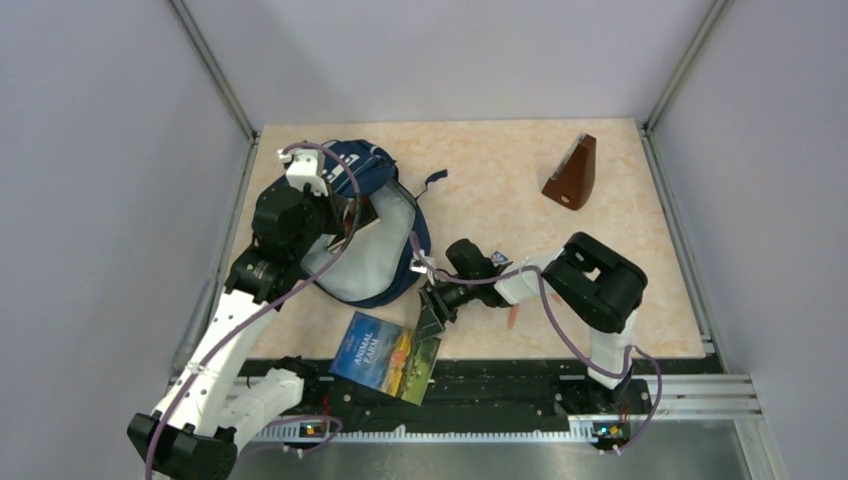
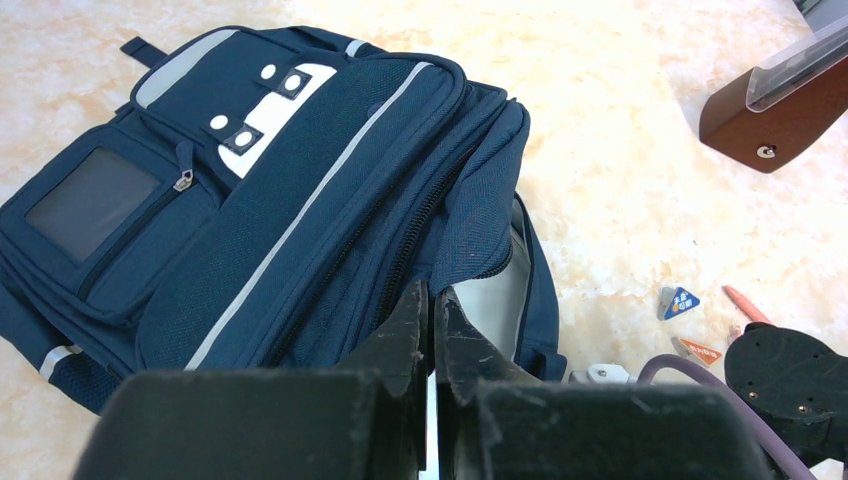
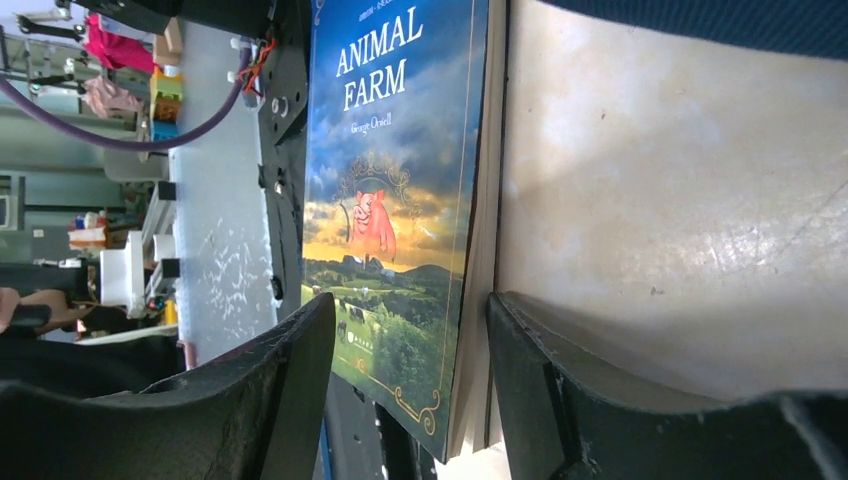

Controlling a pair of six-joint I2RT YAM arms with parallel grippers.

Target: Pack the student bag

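The navy bag [image 1: 405, 265] lies open at the table's left, a book [image 1: 365, 215] inside its pale compartment. My left gripper is shut at the bag's raised zipped flap; anything thin between its tips is hard to make out. The Animal Farm book [image 1: 375, 355] overhangs the table's front edge. My right gripper is part open around the book's lower end, one finger against the page-edge side at the table edge, the other over the cover's side; a gap shows at the left finger.
A brown wooden holder [image 1: 570, 175] stands at the back right. Small triangular pieces [image 2: 680, 302] and a salmon stick [image 2: 745, 305] lie right of the bag. The back middle of the table is clear.
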